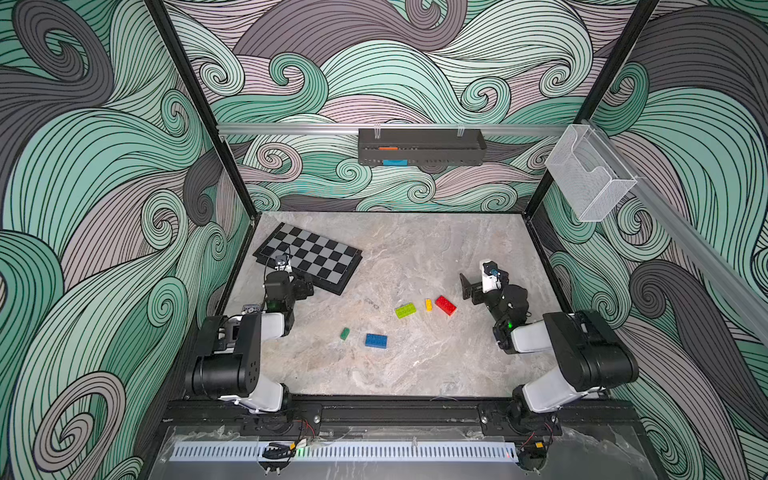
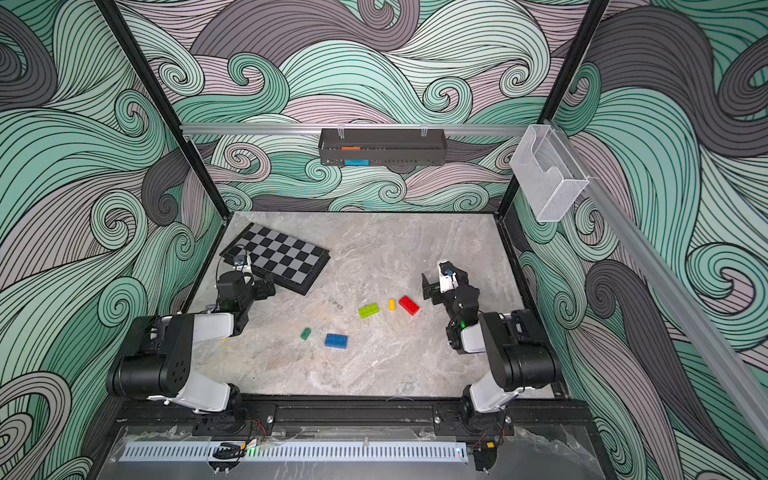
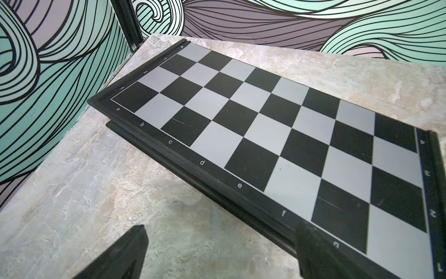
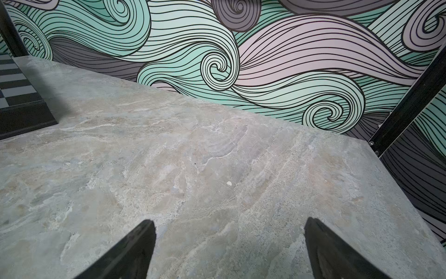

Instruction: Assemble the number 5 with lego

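Five separate lego bricks lie loose on the table, none joined. A small dark green brick (image 1: 345, 333) and a larger blue brick (image 1: 376, 341) are front of centre. Farther right come a lime green brick (image 1: 405, 310), a small yellow brick (image 1: 428, 305) and a red brick (image 1: 445, 305). My left gripper is open and empty over the near side of the chessboard, left of every brick. To the right of the red brick, my right gripper stands open, only bare table between its fingers. Neither wrist view shows a brick.
A folded chessboard (image 1: 312, 252) takes up the back left of the table. On the back wall hangs a black tray (image 1: 421, 152), and a white mesh basket (image 1: 592, 176) is fixed at the upper right. Free table surface stretches across the centre, back right and front.
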